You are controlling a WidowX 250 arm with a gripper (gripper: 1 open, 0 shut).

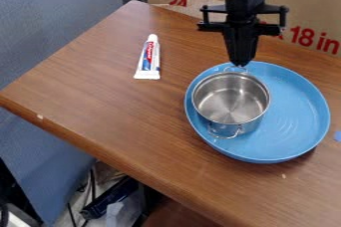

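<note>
A steel pot (pixel 230 107) with wire handles rests on a blue plate (pixel 286 126). My black gripper (pixel 240 60) is directly over the pot's far side, its fingertips at or just above the far handle; whether they touch it, and how far apart they stand, is unclear. A white toothpaste tube (pixel 148 59) lies to the left of the plate, apart from it.
The wooden table (pixel 94 102) is otherwise bare on the left and front. A cardboard sheet (pixel 309 22) stands behind the table. A grey padded panel (pixel 40 22) is beyond the left edge.
</note>
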